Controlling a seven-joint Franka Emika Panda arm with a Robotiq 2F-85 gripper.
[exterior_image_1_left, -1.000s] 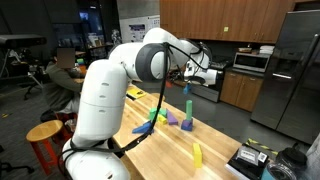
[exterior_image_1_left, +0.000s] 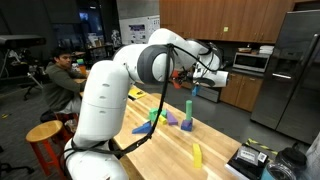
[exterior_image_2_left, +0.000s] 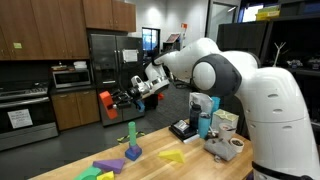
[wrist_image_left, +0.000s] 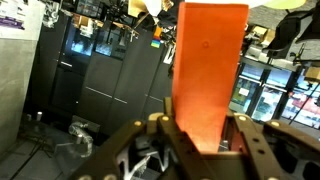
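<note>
An orange-red block (wrist_image_left: 208, 75) is clamped in my gripper, which is shut on its lower part in the wrist view. In exterior view 2 the same block (exterior_image_2_left: 106, 99) is held out at the end of the arm, raised well above the table. On the table stands an upright green block (exterior_image_2_left: 132, 130), with a blue block (exterior_image_2_left: 132, 152) below it. Nearby lie a purple triangular block (exterior_image_2_left: 108, 164) and a yellow triangular block (exterior_image_2_left: 170, 156). Exterior view 1 shows a blue triangular block (exterior_image_1_left: 142, 128) too.
At the table's right side in exterior view 1 are a dark device (exterior_image_1_left: 248, 160) and a dark round container (exterior_image_1_left: 292, 158). A person (exterior_image_1_left: 62, 75) is at the left behind the table. The near middle of the wooden table (exterior_image_1_left: 165, 158) is mostly bare.
The arm's far end has shifted slightly to the right in exterior view 1. A person has come into view at the left. The blocks on the table look unmoved.
</note>
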